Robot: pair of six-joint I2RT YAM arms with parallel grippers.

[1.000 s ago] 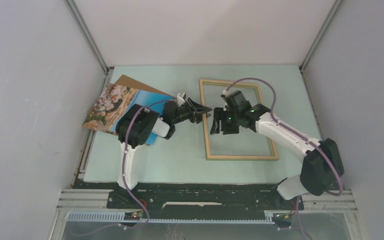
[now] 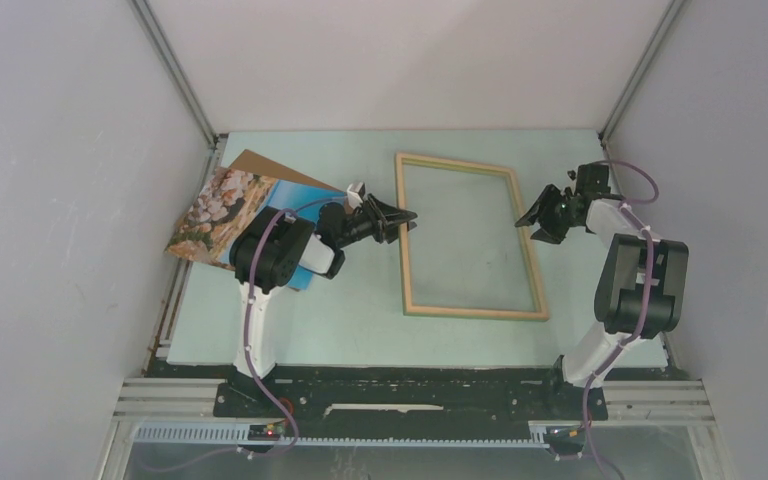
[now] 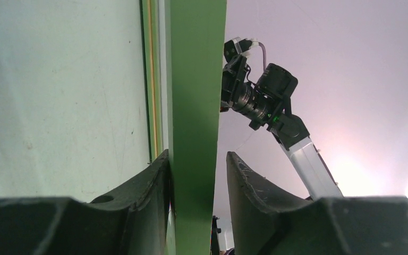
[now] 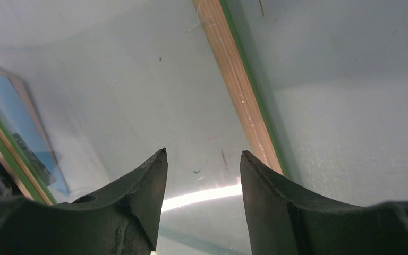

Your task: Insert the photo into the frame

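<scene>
The photo (image 2: pixel 228 212), with pink blossoms and blue sky, lies at the left of the table, partly hidden under my left arm. An empty wooden frame (image 2: pixel 475 316) with a clear pane is at the middle right. My left gripper (image 2: pixel 408 220) straddles the frame's left side; in the left wrist view the green edge (image 3: pixel 195 106) runs between its fingers, touching the left one, with a gap to the right one. Over the frame's right side is my right gripper (image 2: pixel 529 229), open and empty. In the right wrist view that wooden side (image 4: pixel 239 87) passes behind its right finger.
A brown board (image 2: pixel 252 160) pokes out from beneath the photo. The table (image 2: pixel 360 335) is bare in front of the frame and along its far edge. My right arm (image 2: pixel 643 285) reaches in over the right edge.
My right gripper has swung right, from over the frame's middle to its right side. The frame has shifted slightly left, and my left gripper has moved a little the same way.
</scene>
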